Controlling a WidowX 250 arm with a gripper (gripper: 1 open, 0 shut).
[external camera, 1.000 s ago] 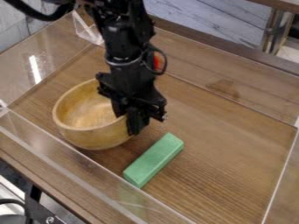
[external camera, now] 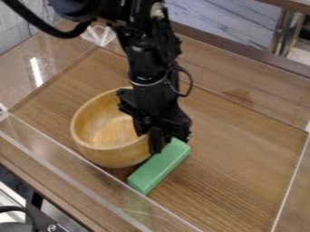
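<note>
My black gripper [external camera: 155,136] is over the right rim of a wooden bowl [external camera: 94,122], its tips low at that rim, apparently shut on it, though the contact is partly hidden by the gripper. A green rectangular block [external camera: 158,168] lies on the wooden surface just right of and in front of the bowl, its upper end close to the gripper.
The wooden table [external camera: 242,172] is clear to the right. A transparent edge runs along the front left. A slatted wall stands at the back.
The bowl has shifted rightward and a little down in the view with my gripper, now nearer the green block, which stays in place.
</note>
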